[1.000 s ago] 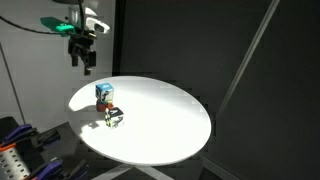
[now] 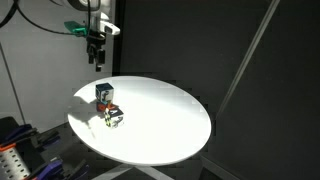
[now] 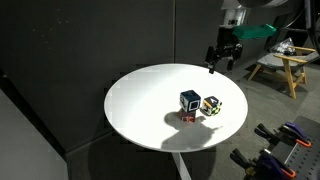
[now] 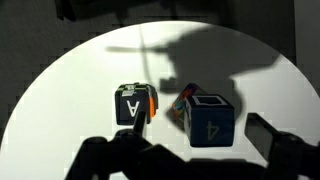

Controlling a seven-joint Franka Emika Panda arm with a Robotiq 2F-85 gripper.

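A dark block with a pale border and a 4 on its face point(image 4: 209, 127) rests on top of a smaller-looking red and blue block point(image 4: 182, 101), which is mostly hidden beneath it in the wrist view. Beside this stack, a separate block marked A point(image 4: 130, 103) lies on the white table. Exterior view 2 shows the upper block point(image 3: 190, 101), the reddish lower block point(image 3: 188, 117) and the lone block point(image 3: 211, 105). My gripper point(image 2: 97, 66) hangs open above the stack, clear of it, with nothing between its fingers.
The round white table point(image 2: 160, 120) is bare across its other side, away from the blocks. A wooden chair point(image 3: 285, 68) stands on the floor behind the arm in exterior view 2.
In exterior view 1 my gripper has shifted right, over the stack. The upper block's top, light before, now looks dark. The blocks keep their places.
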